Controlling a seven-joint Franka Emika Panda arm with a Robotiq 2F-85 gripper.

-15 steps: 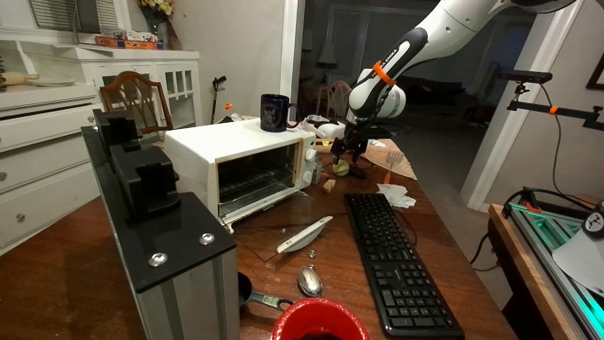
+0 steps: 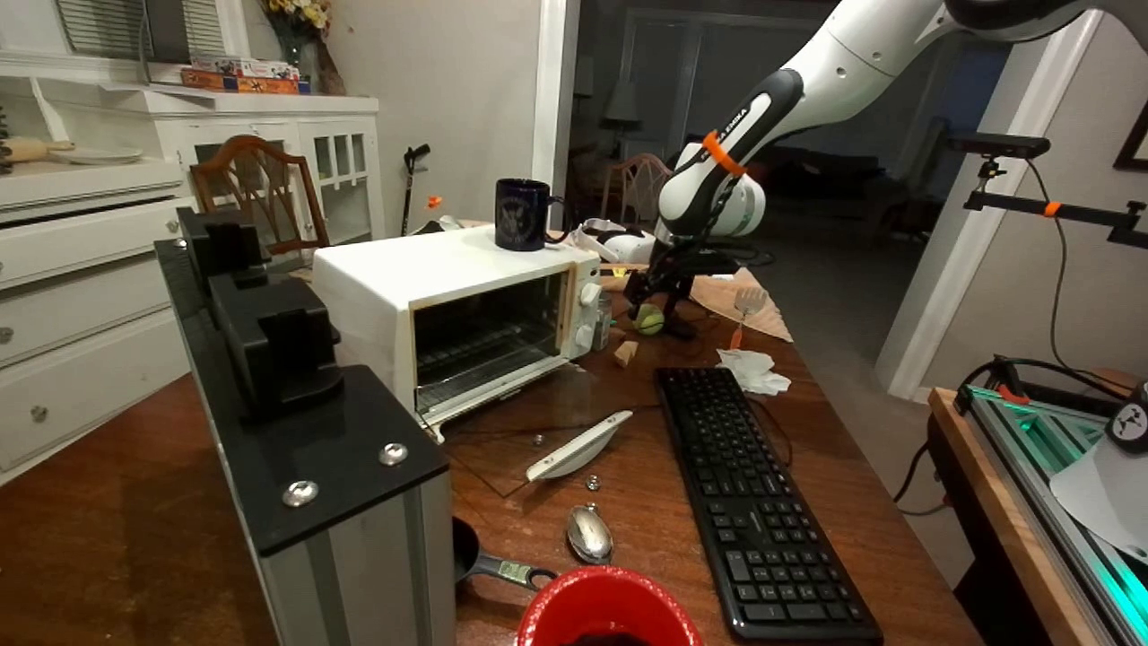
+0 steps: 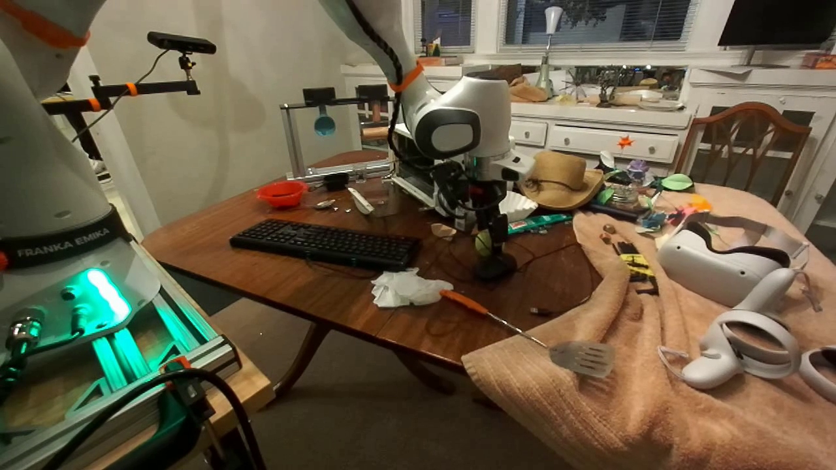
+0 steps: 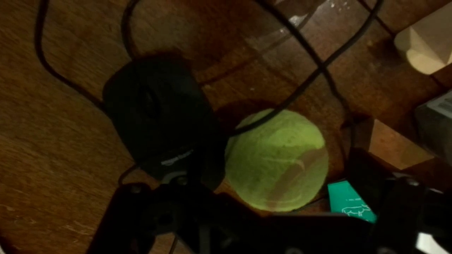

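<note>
In the wrist view a yellow-green tennis ball (image 4: 277,161) lies on the wooden table, a thin black cable crossing its upper edge. A black computer mouse (image 4: 163,114) touches or nearly touches its left side. My gripper is open, its dark fingers to either side of the ball as seen from above; the left one overlaps the mouse's lower end. Exterior view 1 shows the gripper (image 2: 658,292) low over the ball (image 2: 648,318). In exterior view 2 the ball (image 3: 483,244) is partly covered by the gripper. Contact with the ball cannot be made out.
Near the ball are loose cables, a wooden block (image 4: 396,144) and a teal box (image 4: 349,201). A white toaster oven (image 2: 463,280) carries a dark mug (image 2: 523,215). The keyboard (image 3: 325,244), crumpled tissue (image 3: 407,288) and spatula (image 3: 580,356) lie along the near side.
My arm has come down and slightly left in exterior view 1, bringing the gripper lower around the ball. The ball and the other table objects look unmoved.
</note>
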